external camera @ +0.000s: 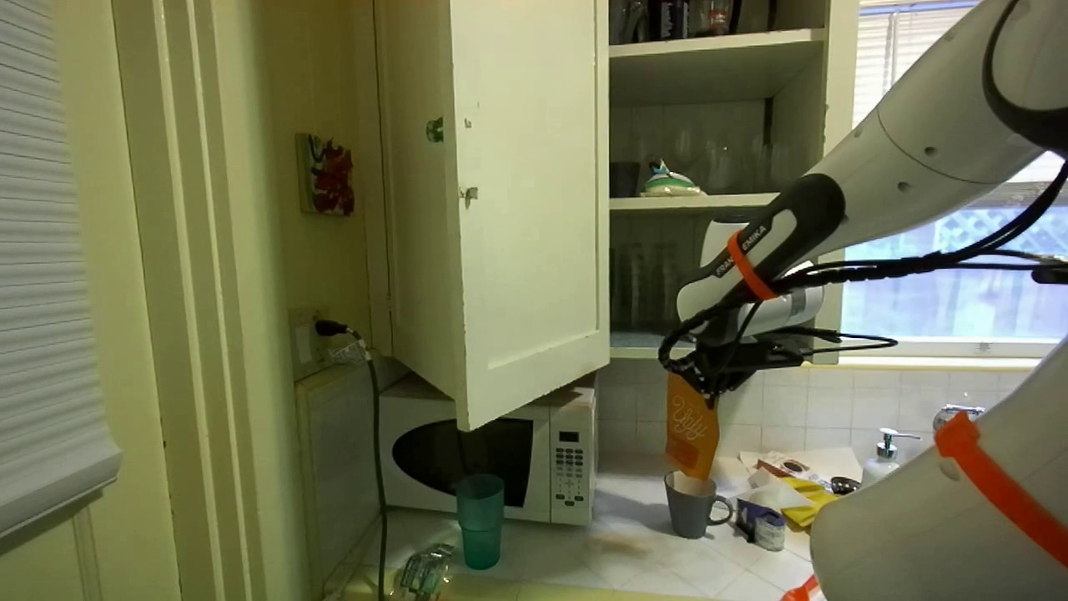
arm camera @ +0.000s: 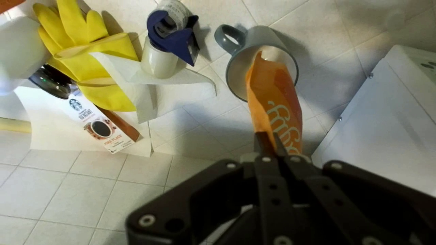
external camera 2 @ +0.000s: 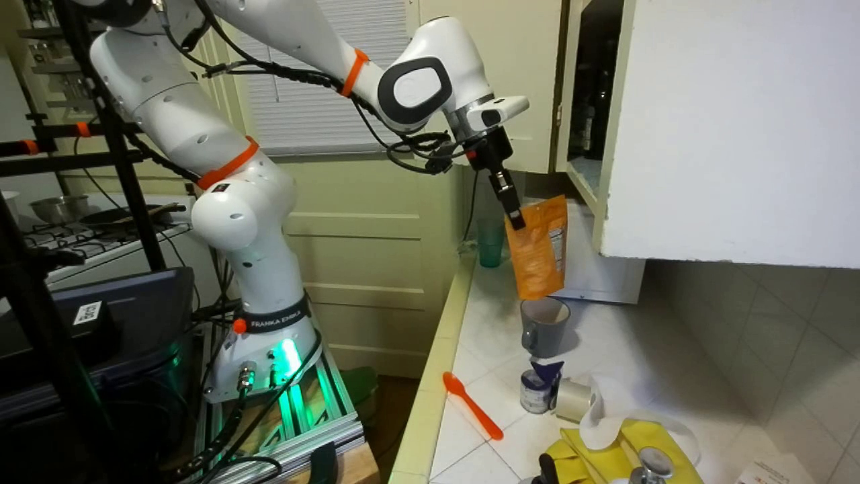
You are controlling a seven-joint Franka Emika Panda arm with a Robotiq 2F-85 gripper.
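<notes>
An orange pouch (external camera 2: 537,257) with white lettering hangs from my gripper, which is shut on its upper edge. In the wrist view the pouch narrows away from my fingers toward a grey mug (arm camera: 261,34), and its far end overlaps the mug's mouth. Exterior view 1 shows the pouch's lower corner (external camera: 697,462) right at the mug's rim; whether it dips inside or touches is hard to tell. Upright on the tiled counter, the mug (external camera 2: 545,327) has its handle toward the tape dispenser.
Near the mug lie a blue tape dispenser (arm camera: 173,34), yellow gloves (arm camera: 92,53) and a coffee packet (arm camera: 102,126). A white microwave (external camera: 572,466) and a teal cup (external camera: 481,521) stand leftward in exterior view 1. Overhead, a cabinet door (external camera: 531,200) hangs open. An orange spoon (external camera 2: 474,407) rests near the counter edge.
</notes>
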